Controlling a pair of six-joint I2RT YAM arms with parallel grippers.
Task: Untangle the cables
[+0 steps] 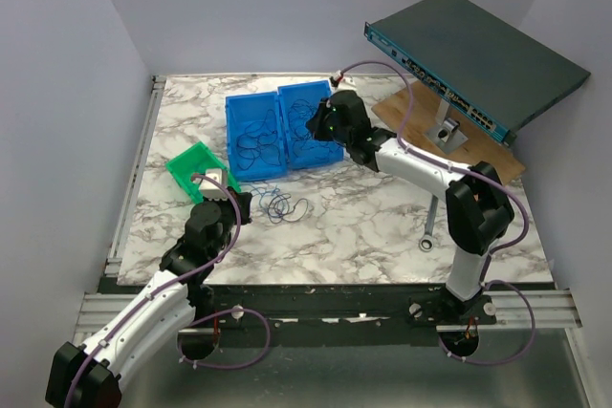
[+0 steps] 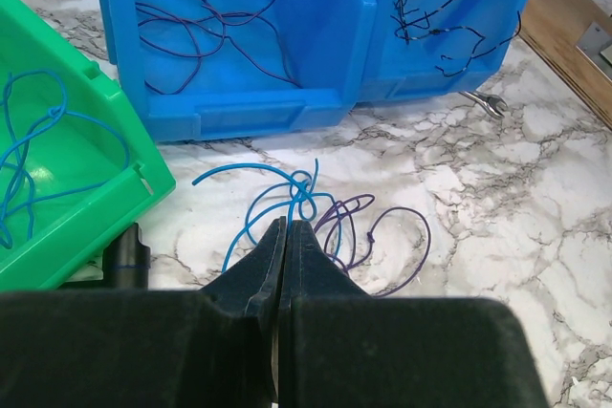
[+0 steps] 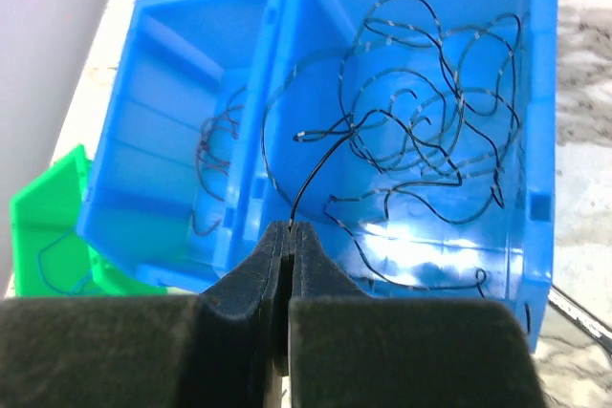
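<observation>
A blue cable (image 2: 251,167) and a purple cable (image 2: 427,236) lie close together in loops on the marble table. Over them my left gripper is shut; a blue strand passes at its tips, but no grip on it can be made out. Above the right-hand blue bin (image 3: 540,179), my right gripper is shut on a black cable (image 3: 320,161), which runs from the fingertips to a tangle of black loops in the bin. One loop near the tips is blurred. The left blue bin (image 2: 263,119) holds dark reddish-purple cable.
A green bin (image 2: 143,155) with a blue cable inside stands left of the blue bins. A wrench (image 1: 427,226) lies on the right, near a wooden board (image 1: 502,161) under a large dark rack unit (image 1: 478,54). The front middle of the table is clear.
</observation>
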